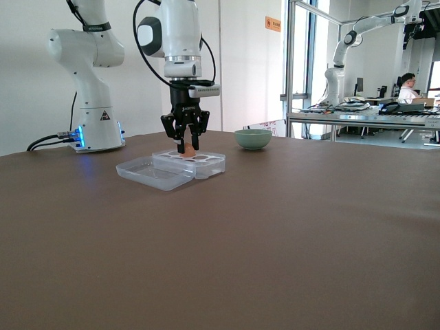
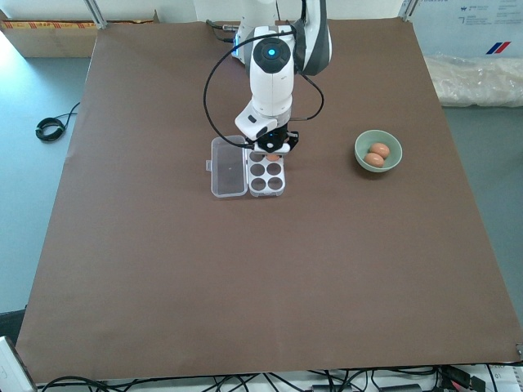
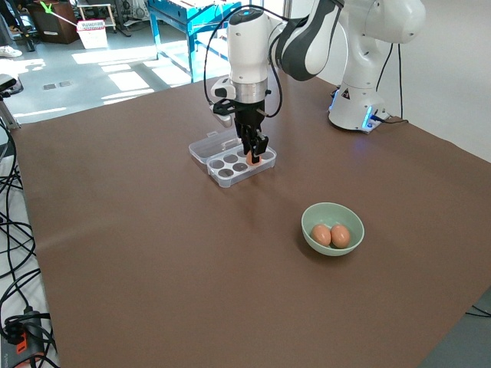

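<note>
My black gripper [image 1: 188, 144] hangs upright over an open clear plastic egg case [image 2: 266, 181], its fingertips down at a far hole of the tray, around a brown egg [image 1: 189, 152]. Whether the fingers grip the egg or only stand beside it I cannot tell. The tray's other holes look empty, and the case's lid [image 2: 228, 171] lies open to the left in the left view. A pale green bowl [image 3: 332, 215] holds two brown eggs [image 3: 341, 235], to the right of the case in the left view.
The brown table [image 2: 261, 278] is clear over its front and middle. The robot's white base [image 1: 96, 124] stands at the back, with black cables looping from the arm. More cables run along the table's outer edge.
</note>
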